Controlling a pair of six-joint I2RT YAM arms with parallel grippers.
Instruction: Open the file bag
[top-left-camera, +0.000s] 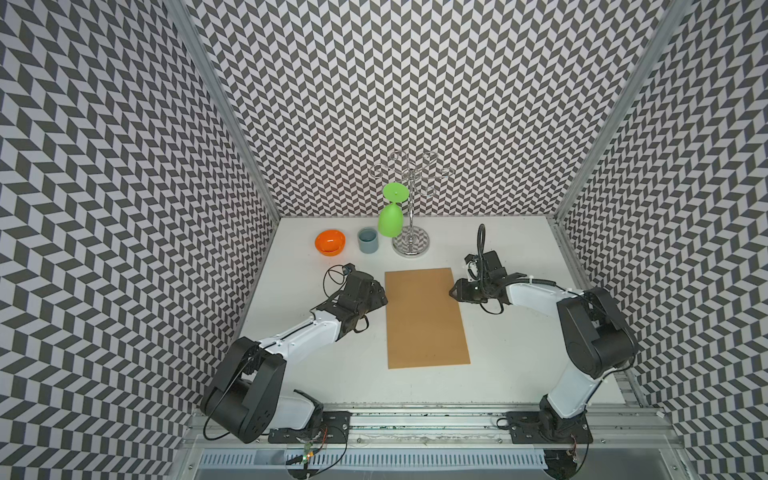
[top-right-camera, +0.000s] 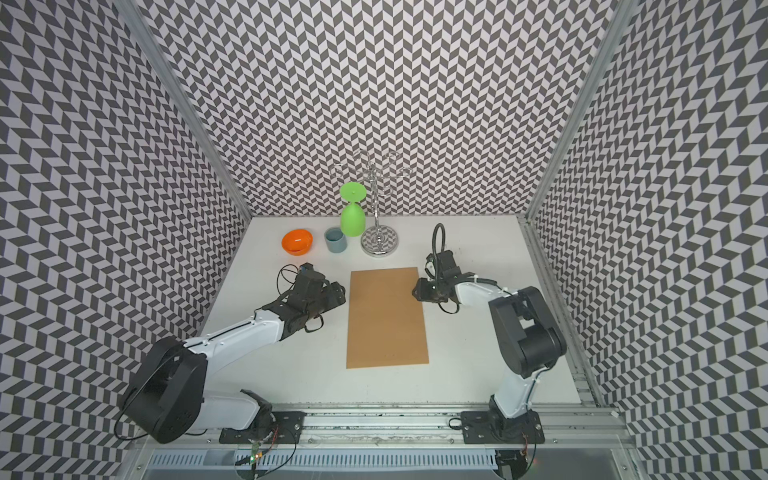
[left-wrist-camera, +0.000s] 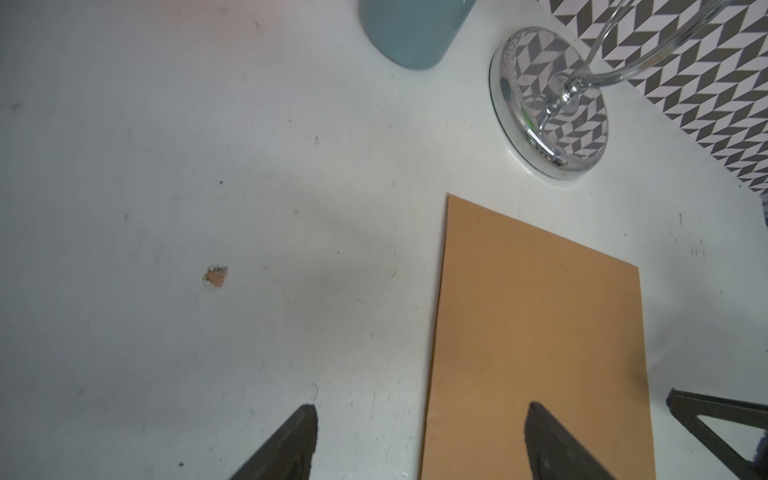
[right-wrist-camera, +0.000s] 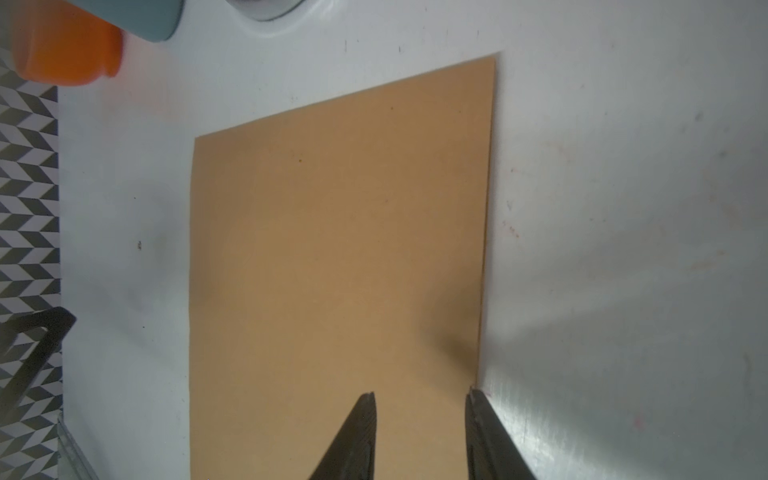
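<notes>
A flat brown file bag (top-left-camera: 424, 320) lies on the white table between my two arms. My left gripper (top-left-camera: 379, 296) hovers at its left edge, angled inward; in the left wrist view its fingertips (left-wrist-camera: 300, 420) are apart with nothing between. My right gripper (top-left-camera: 457, 292) is over the bag's right edge near the upper part; in the right wrist view its fingers (right-wrist-camera: 358, 428) stand apart above the brown surface, nothing held.
Behind the bag stand an orange bowl (top-left-camera: 329, 249), a blue-grey cup (top-left-camera: 368, 246) and a chrome stand (top-left-camera: 416, 250) with a green glass (top-left-camera: 390, 220) hung on it. The table's front is clear.
</notes>
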